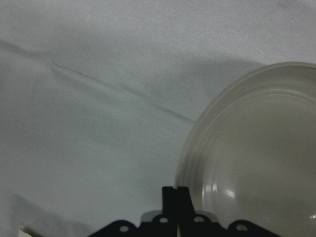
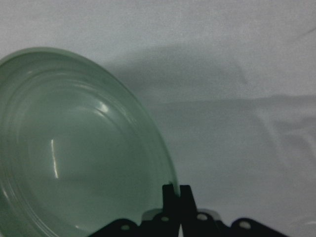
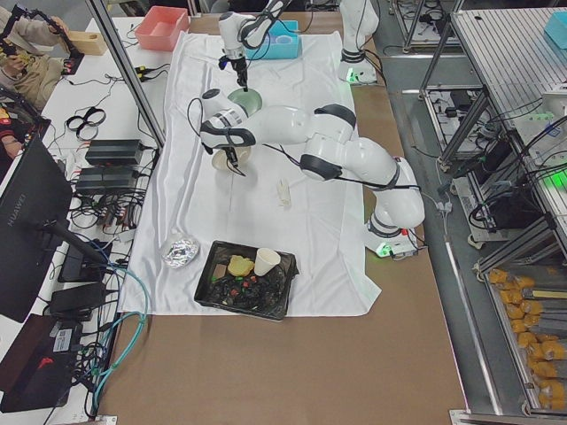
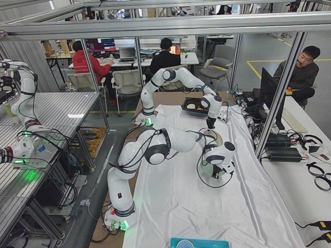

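A beige plate [image 1: 261, 143] is held up off the white cloth [image 3: 266, 212]; in the left wrist view my left gripper is closed at its left rim, which runs to the fingertips. A green plate [image 2: 79, 138] is held up farther along, above the cloth, in my right gripper, partly hidden by an arm in the camera left view. My right gripper is closed at that plate's right rim, with the thin edge reaching between or against the fingertips. Both rims are truly held.
A black tray [image 3: 221, 297] with a cup and small items, a foil dish [image 3: 180, 251] and a small pale object [image 3: 283, 193] lie on the cloth. A blue bin [image 3: 285, 51] stands at the far end. The cloth's middle right is fairly clear.
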